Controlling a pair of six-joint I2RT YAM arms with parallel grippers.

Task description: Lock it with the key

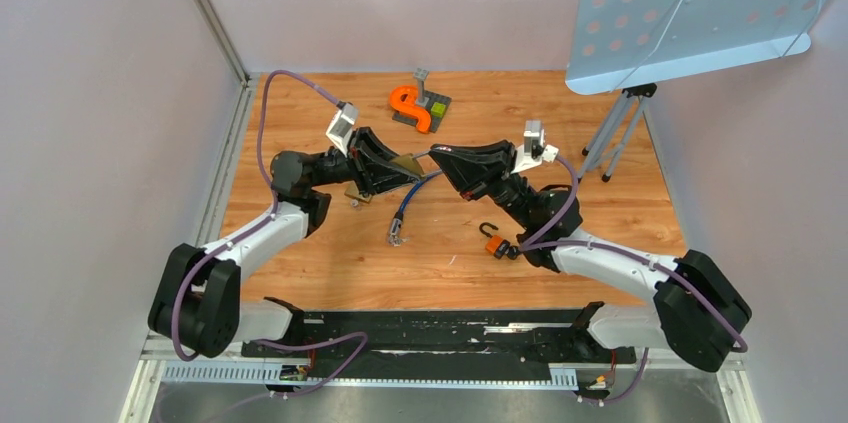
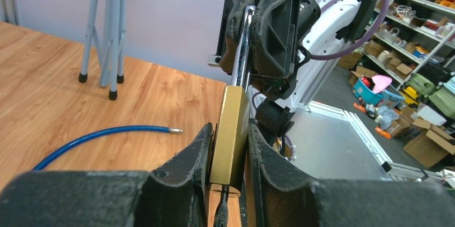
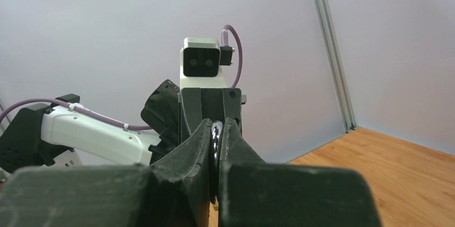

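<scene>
A brass padlock (image 1: 407, 165) is held up above the table between both arms. My right gripper is shut on its shiny steel shackle (image 2: 246, 42). In the left wrist view the brass body lies between the fingers of my left gripper; whether they press on it is unclear. From the body's near end sticks a dark, thin piece that looks like a key (image 2: 221, 213). How far the shackle sits in the body cannot be told for sure.
On the table under the left arm lies a small brass item (image 1: 357, 193). A blue cable lock (image 1: 396, 231), an orange padlock (image 1: 496, 245) and a grey base with an orange piece (image 1: 410, 106) are around. A tripod (image 1: 612, 138) stands at the right.
</scene>
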